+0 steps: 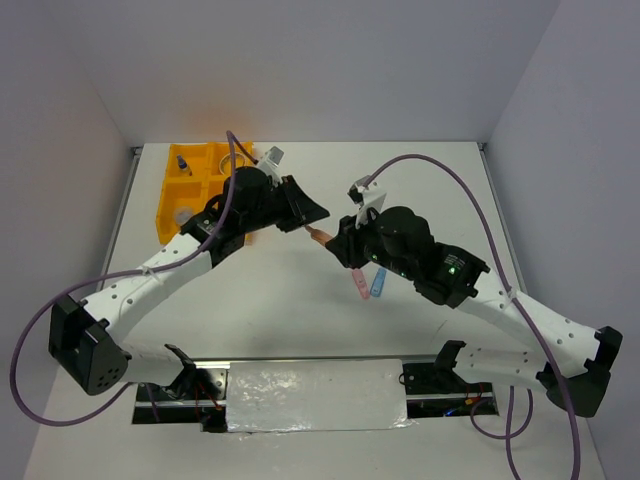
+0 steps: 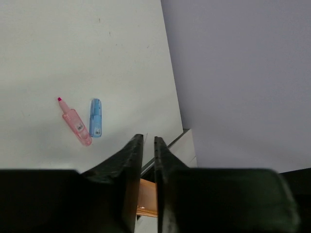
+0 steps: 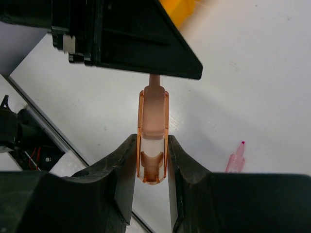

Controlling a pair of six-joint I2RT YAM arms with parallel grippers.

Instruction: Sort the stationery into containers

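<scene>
My right gripper is shut on an orange highlighter (image 3: 154, 111), held across its lower body. Its narrow end points up toward my left gripper, whose dark finger hides the tip in the right wrist view. My left gripper has its fingers a little apart; part of the orange highlighter (image 2: 146, 198) shows in the gap, but whether they touch it I cannot tell. A pink highlighter (image 1: 360, 283), its pink tip bare, lies on the table beside a blue one (image 1: 378, 282), both clear of the grippers. The orange organiser (image 1: 207, 157) stands at the back left.
In the organiser are a dark-capped bottle (image 1: 183, 165), a yellow ring of tape (image 1: 228, 162) and a round clear item (image 1: 183, 216). My left arm covers its right front part. The table (image 1: 430, 180) is bare at the back right and front middle.
</scene>
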